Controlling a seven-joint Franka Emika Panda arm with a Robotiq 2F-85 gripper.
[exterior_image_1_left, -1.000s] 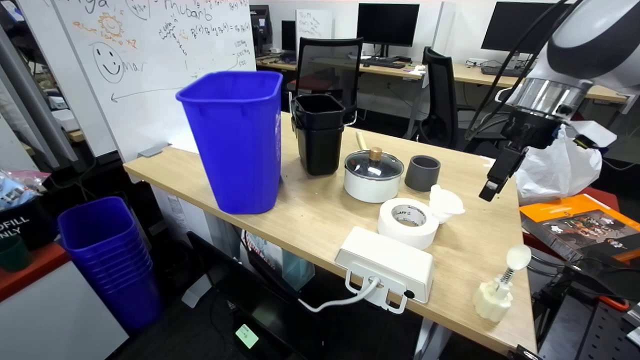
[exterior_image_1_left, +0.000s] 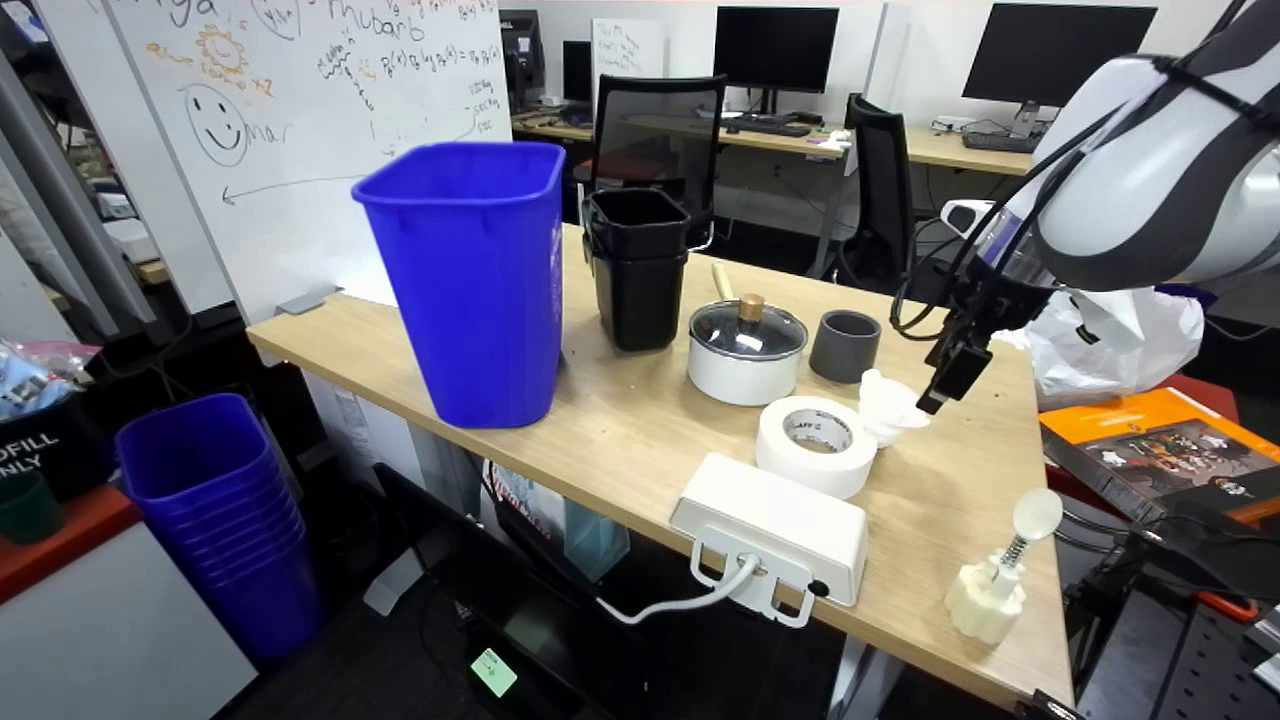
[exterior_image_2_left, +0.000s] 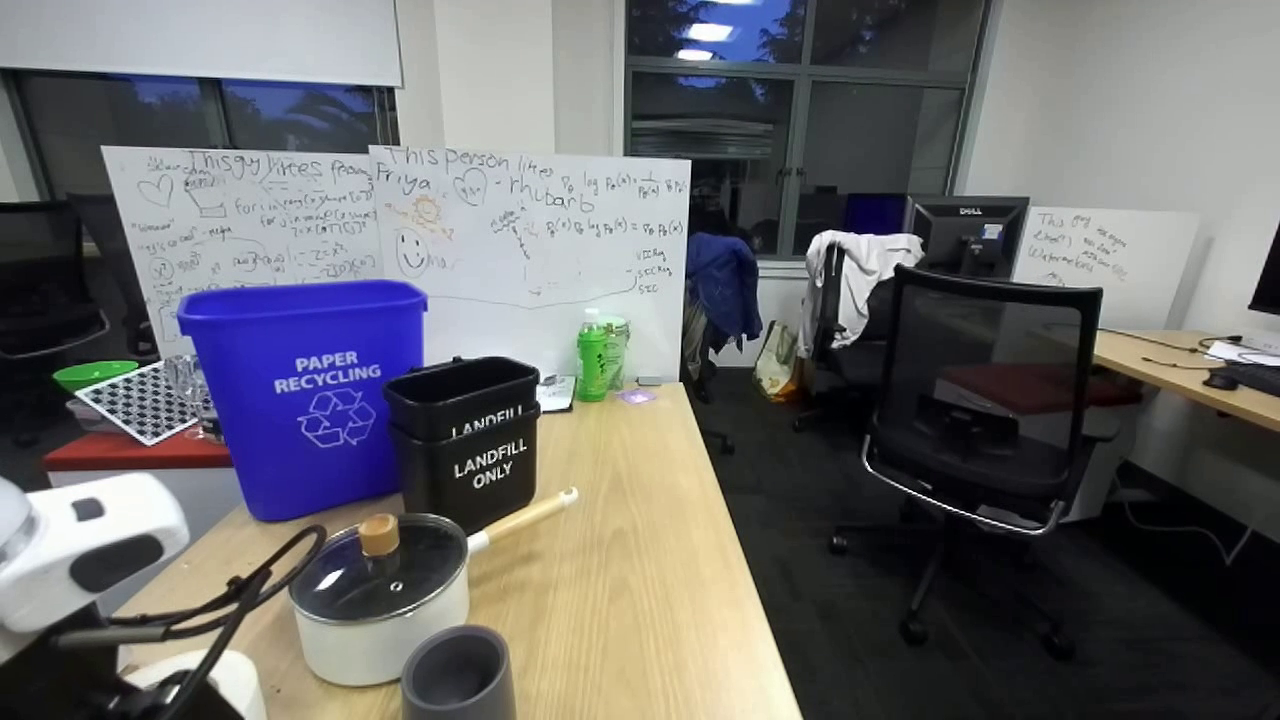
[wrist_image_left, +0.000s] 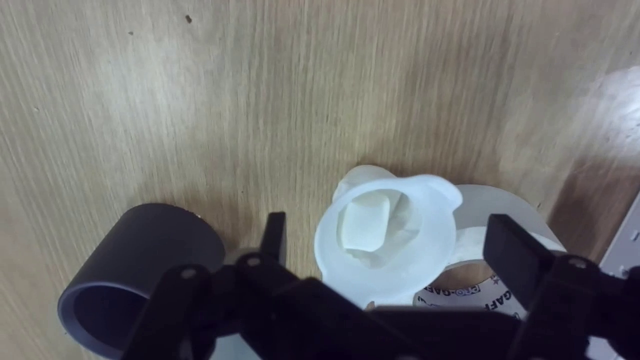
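Observation:
A white funnel-like piece (exterior_image_1_left: 891, 408) leans beside a white tape roll (exterior_image_1_left: 816, 446) on the wooden table. From the wrist view I look into the wide round mouth of the white piece (wrist_image_left: 384, 240), where a pale block-like shape shows inside. My gripper is open, its fingertips to the left and right of that mouth in this view, with clear space on both sides. In exterior view 1 the gripper (exterior_image_1_left: 939, 398) hangs close to the white piece, on its right. Exterior view 2 does not show the fingertips.
Close by stand a dark grey cup (exterior_image_1_left: 845, 347) and a lidded white pot (exterior_image_1_left: 746, 350). A white power box (exterior_image_1_left: 774, 524) lies at the table's edge, and a cream plunger-like tool (exterior_image_1_left: 993, 588) stands at the near corner. Blue (exterior_image_1_left: 480, 288) and black bins (exterior_image_1_left: 638, 276) occupy the far end.
In exterior view 1 the arm has swung left and tilted, bringing the gripper from over the table's right side close to the white piece. The objects on the table have not moved.

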